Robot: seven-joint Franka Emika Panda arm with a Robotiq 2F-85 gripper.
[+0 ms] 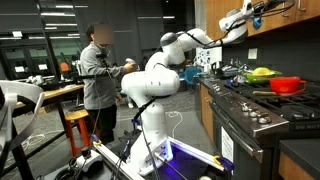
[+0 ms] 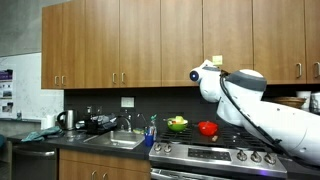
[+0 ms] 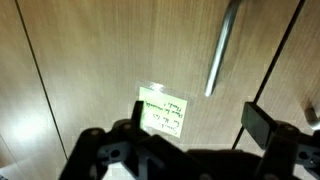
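My gripper stands open in the wrist view, its two dark fingers [image 3: 112,150] wide apart and nothing between them. It faces a wooden cabinet door [image 3: 90,60]. A slim metal door handle [image 3: 222,48] runs up from above the gap between the open gripper's fingers. Left of and below that handle, a pale green paper note [image 3: 163,110] with handwriting is stuck on the door. In the second exterior view the arm's end [image 2: 208,75] is up against the upper cabinets [image 2: 185,45]; the fingers are too small to make out there.
Below the arm, a red pot [image 2: 207,128] and a green bowl [image 2: 177,124] with yellow things stand on the stove [image 2: 215,157]. A sink [image 2: 122,140] lies to the left. A person [image 1: 100,75] stands behind the robot base.
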